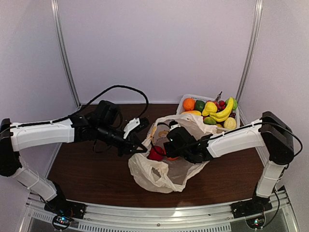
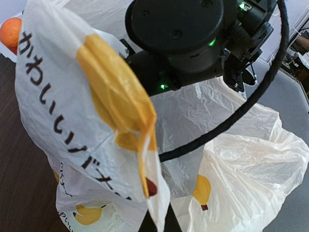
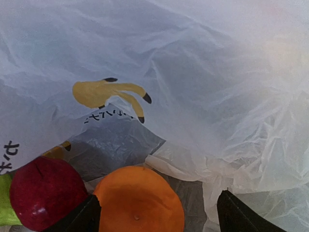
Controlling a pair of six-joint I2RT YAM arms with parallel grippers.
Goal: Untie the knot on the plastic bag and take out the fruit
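Observation:
The white plastic bag lies with its mouth spread, printed with bananas and dark lettering. My left gripper is shut on the bag's rim, which rises as a pinched fold from its fingertips. Inside the bag, a round orange fruit lies between the parted fingers of my right gripper, nearer the left one; whether they touch it I cannot tell. A dark red fruit sits just left of it, and part of a green fruit shows at the edge.
A white basket full of mixed fruit stands at the back right, behind the bag. The right arm crosses the bag's right side. Dark tabletop is clear at the front left.

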